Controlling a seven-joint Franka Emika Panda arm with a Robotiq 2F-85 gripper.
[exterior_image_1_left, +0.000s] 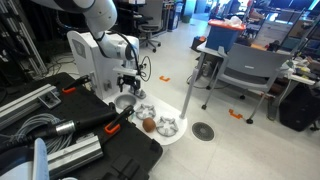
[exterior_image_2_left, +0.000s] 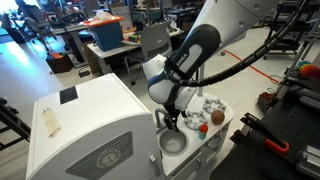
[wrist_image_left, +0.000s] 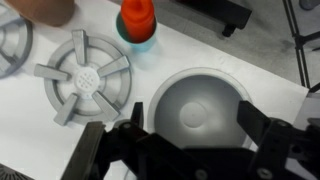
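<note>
My gripper is open, its dark fingers spread wide at the bottom of the wrist view with nothing visible between them. Beyond them lies a round grey sink basin (wrist_image_left: 200, 108), which looks empty. In exterior view 2 the gripper (exterior_image_2_left: 172, 120) hangs just above the basin (exterior_image_2_left: 173, 143), on its far side. An orange-red object (wrist_image_left: 138, 14) stands in a clear bluish cup (wrist_image_left: 140, 38) near the top of the wrist view. Beside it is a grey burner grate (wrist_image_left: 90, 78).
A brown round item (wrist_image_left: 54, 8) sits past the burner, partly cut off. Also on the white counter (exterior_image_1_left: 178, 92) is a second burner grate (exterior_image_1_left: 168, 127). A faucet-like piece (wrist_image_left: 225, 14) borders the basin. A dark table (exterior_image_1_left: 125, 155) with a red-handled clamp (exterior_image_1_left: 120, 124) adjoins the counter.
</note>
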